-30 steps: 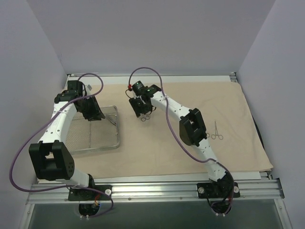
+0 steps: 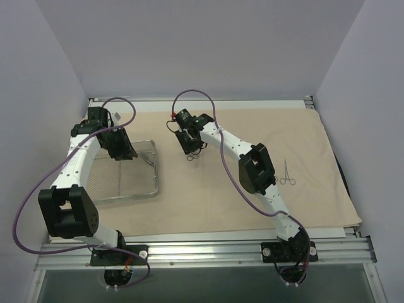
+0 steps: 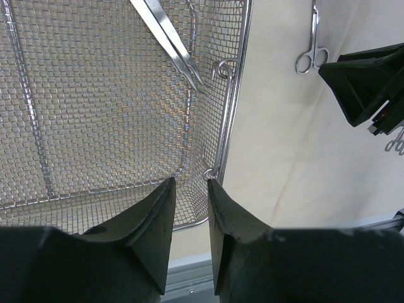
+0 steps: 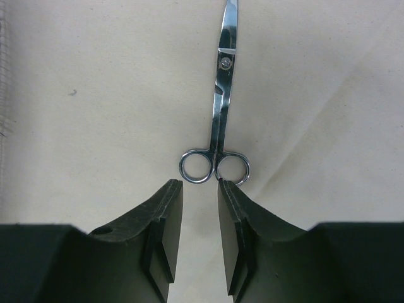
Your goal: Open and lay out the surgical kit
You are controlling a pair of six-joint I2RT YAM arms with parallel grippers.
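Scissors (image 4: 219, 113) lie flat on the beige cloth in the right wrist view, their finger rings just ahead of my right gripper. That gripper is open a little, with nothing between its fingers. From above, only the scissors' rings (image 2: 192, 156) show beneath it. My left gripper, also slightly open and empty, hovers over the wire mesh tray (image 3: 82, 113). Inside the tray, tweezers (image 3: 167, 38) rest slantwise near the right wall. Farther right, another pair of ringed scissors or clamp (image 2: 286, 173) lies on the cloth.
One more ring (image 2: 275, 179) peeks out beside the right forearm, which hides the rest of that tool. A wire handle (image 3: 225, 120) runs along the tray's right wall. Bare cloth (image 2: 196, 202) spreads across the front middle and the back right.
The scissors lie where they were; the left arm has hardly moved.
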